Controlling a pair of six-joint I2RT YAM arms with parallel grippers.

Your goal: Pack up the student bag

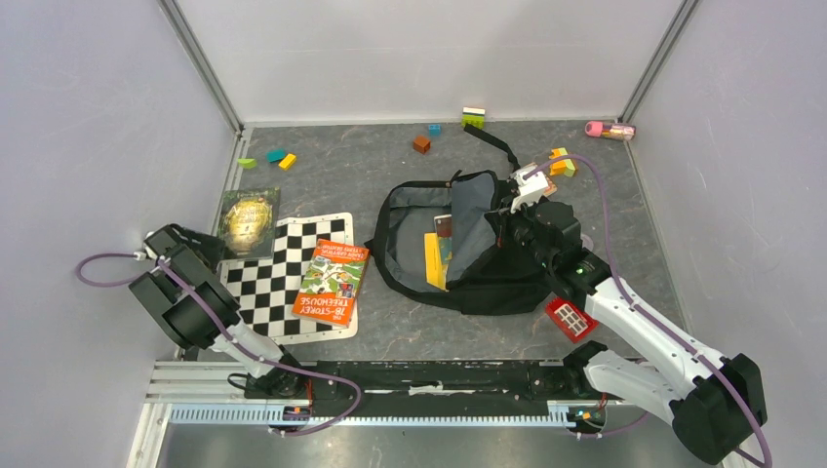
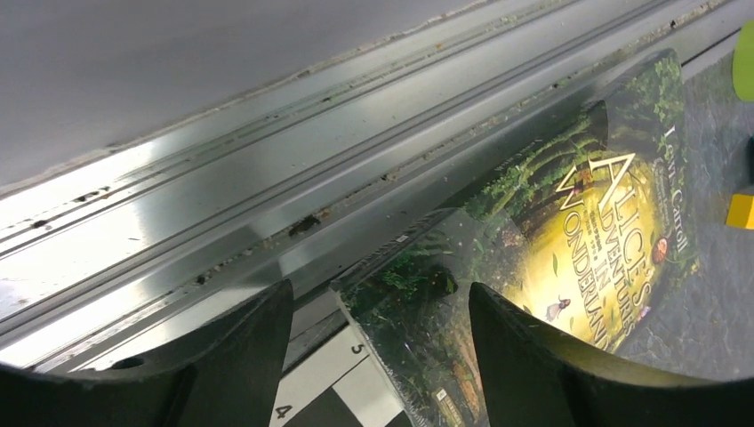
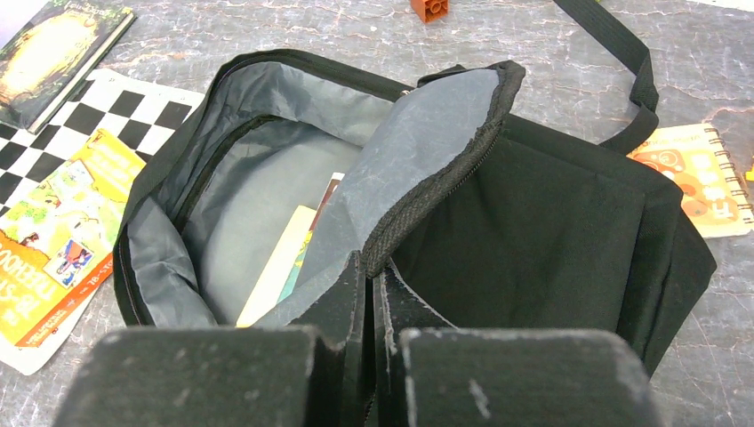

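Note:
My left gripper is open at the near-left corner of a dark green book, which lies against the left rail, partly over a checkered board. An orange book lies on that board. The black bag lies open in the middle, with a yellow item and other flat items inside. My right gripper is shut at the bag's raised flap; how much fabric is between its fingertips is hard to tell.
Small coloured blocks lie along the back, a pink tube at the back right, a red item at the near right, and a spiral notebook beside the bag. Rails and walls border the surface.

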